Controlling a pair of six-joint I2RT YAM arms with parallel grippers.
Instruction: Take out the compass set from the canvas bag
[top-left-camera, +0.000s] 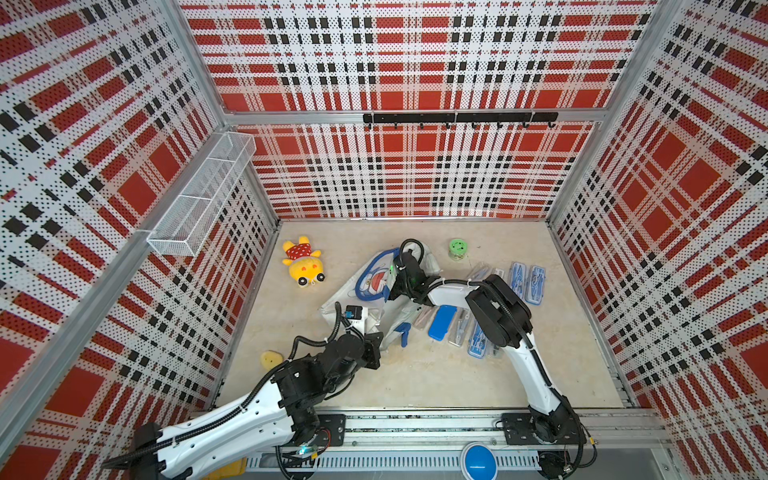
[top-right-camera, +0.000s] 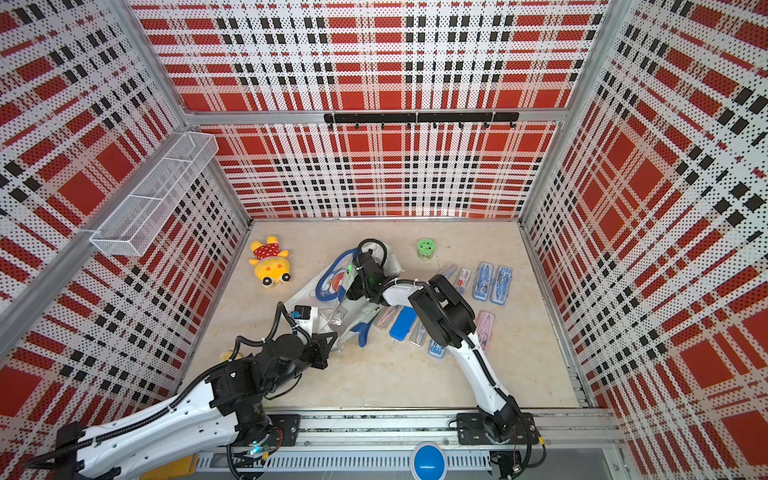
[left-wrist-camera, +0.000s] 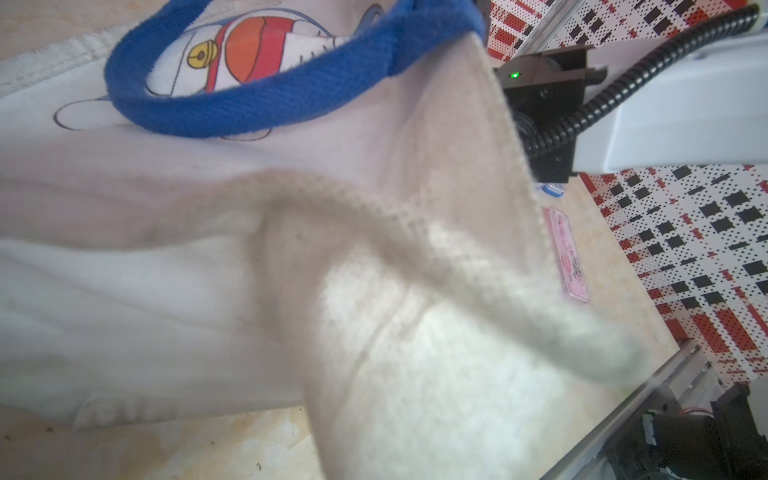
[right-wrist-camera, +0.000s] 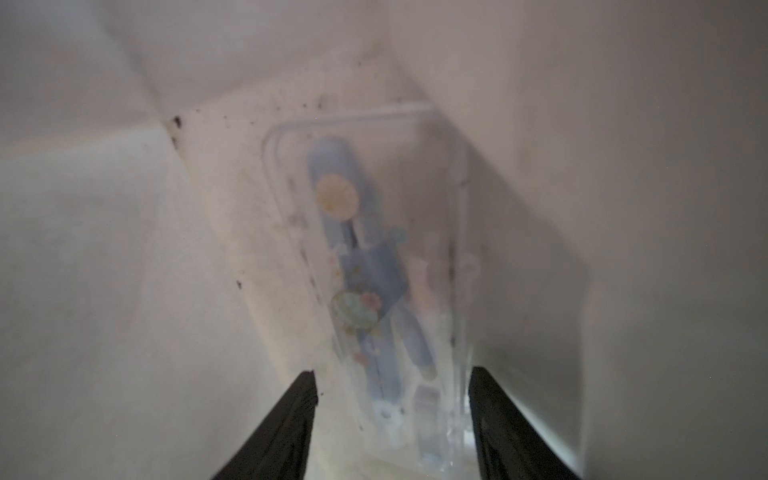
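The white canvas bag (top-left-camera: 344, 312), with blue straps and a cartoon print, lies mid-table. My left gripper (top-left-camera: 369, 348) is at its near-left corner; the left wrist view shows pale fabric, and the fingertips are hidden. My right gripper (top-left-camera: 396, 292) reaches into the bag. In the right wrist view a clear compass set (right-wrist-camera: 368, 280) with pale blue compass lies on the bag's inner bottom, between pale cloth walls. My right fingers stand part open at the near end of the compass set.
Several flat cases (top-left-camera: 534, 284) lie right of the bag, a yellow plush toy (top-left-camera: 305, 268) back left, a green round object (top-left-camera: 457, 246) behind. The front of the table is fairly clear.
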